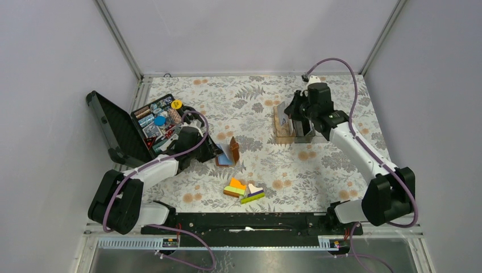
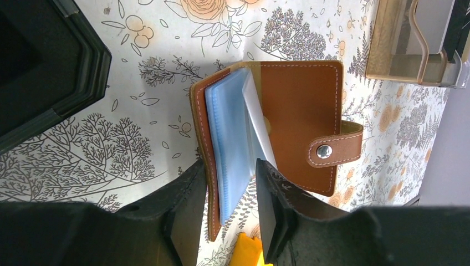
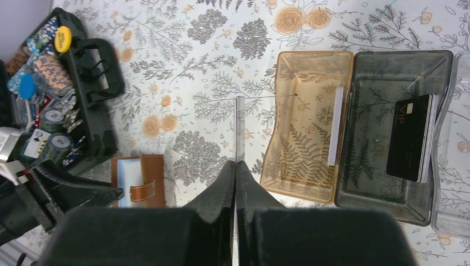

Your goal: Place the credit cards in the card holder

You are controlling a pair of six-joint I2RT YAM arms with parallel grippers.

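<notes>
The brown card holder [image 2: 296, 105] with blue sleeves [image 2: 224, 133] lies at centre-left. My left gripper is open, its fingers at the holder's near part, either side of the sleeves. My right gripper is shut on a thin translucent card-like sheet [image 3: 240, 127], seen edge-on, above the table left of the bins. A tan bin [image 3: 299, 160] holds white cards [image 3: 335, 124] on edge; a dark bin [image 3: 366, 194] holds a black VIP card [image 3: 407, 133] with others behind it.
An open black case [image 1: 117, 128] with assorted small items stands at the left. Coloured blocks [image 1: 252, 197] lie near the front edge. A clear bin [image 3: 449, 210] is beside the dark one. The back middle of the table is clear.
</notes>
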